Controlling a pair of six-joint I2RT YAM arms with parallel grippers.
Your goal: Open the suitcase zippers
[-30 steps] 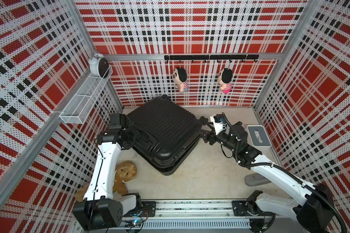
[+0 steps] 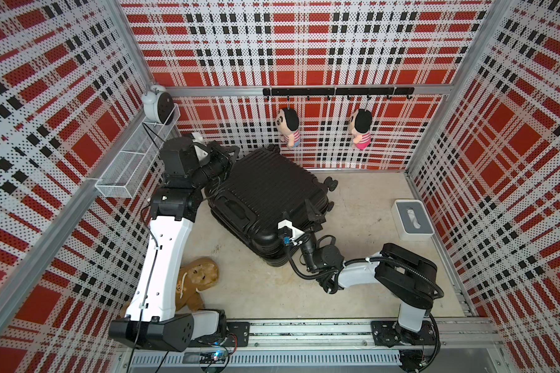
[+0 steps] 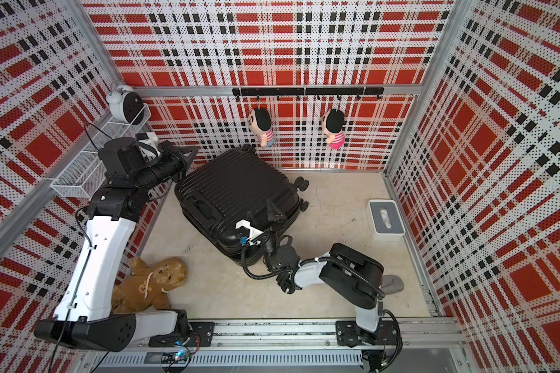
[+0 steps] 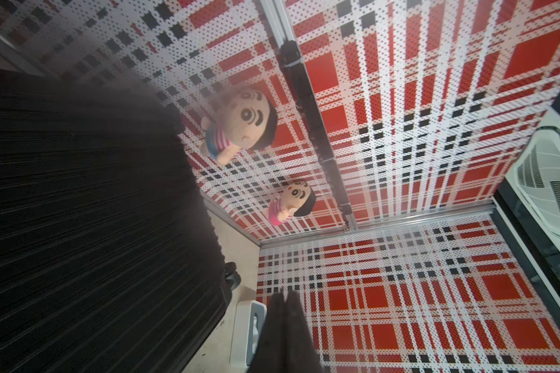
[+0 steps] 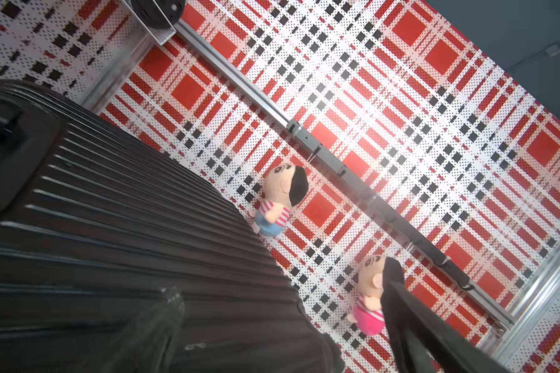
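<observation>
The black ribbed suitcase (image 2: 267,180) lies flat on the table, set at an angle, with its side handle (image 2: 237,211) toward the front left. Over its rear left side is my left gripper (image 2: 235,152), shut, with nothing showing between its fingertips. My right gripper (image 3: 263,217) stands open at the suitcase's front right corner, its fingers (image 5: 410,317) spread wide with the ribbed shell behind them. From the top views I cannot tell whether it touches the shell. No zipper pull can be made out, and the right gripper and arm hide part of the front right side.
A brown plush toy (image 3: 149,283) lies front left beside the left arm. At the right stands a white box (image 2: 412,219). Two dolls hang from the back rail, and a wire basket (image 2: 130,163) is on the left wall. Table right of the suitcase is free.
My right gripper has swung left from beyond the suitcase's right side to its front corner. The left gripper has risen and moved back. The suitcase has shifted slightly toward the back.
</observation>
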